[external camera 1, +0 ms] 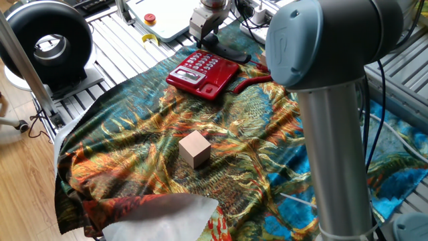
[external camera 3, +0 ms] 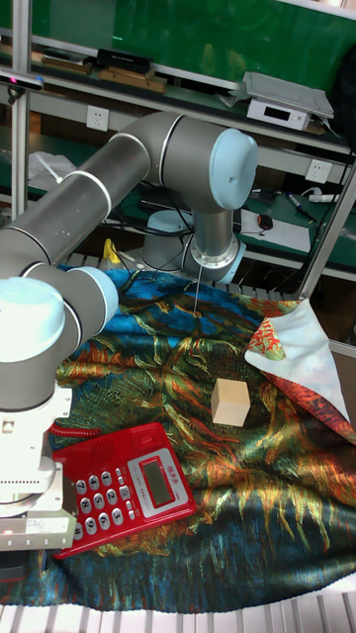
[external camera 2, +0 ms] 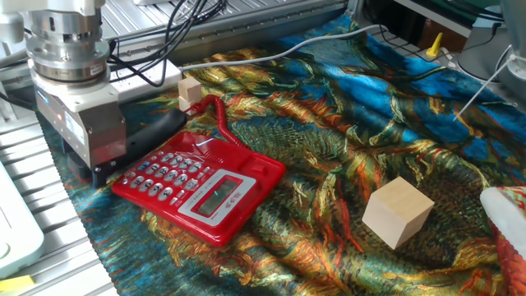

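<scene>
A red telephone (external camera 2: pixel 205 185) with silver keys and a small display lies on the patterned cloth. Its black handset (external camera 2: pixel 152 140) is off the cradle, along the phone's far-left side, with the red coiled cord at its far end. My gripper (external camera 2: pixel 89 174) is low over the handset's near end, beside the phone's keypad corner; in exterior view 1 the gripper (external camera 1: pixel 202 41) likewise meets that end. Its fingers are dark against the dark handset, so whether they are closed around it does not show. In exterior view 3 the gripper is cut off at the left edge.
A wooden cube (external camera 2: pixel 398 212) rests on the cloth, apart from the phone. Smaller wooden blocks (external camera 2: pixel 190 92) stand near the handset's cord end. The cloth is wrinkled, with a folded-over pale corner (external camera 1: pixel 164 219). Loose cables (external camera 2: pixel 168 41) run behind the gripper. Cloth between phone and cube is clear.
</scene>
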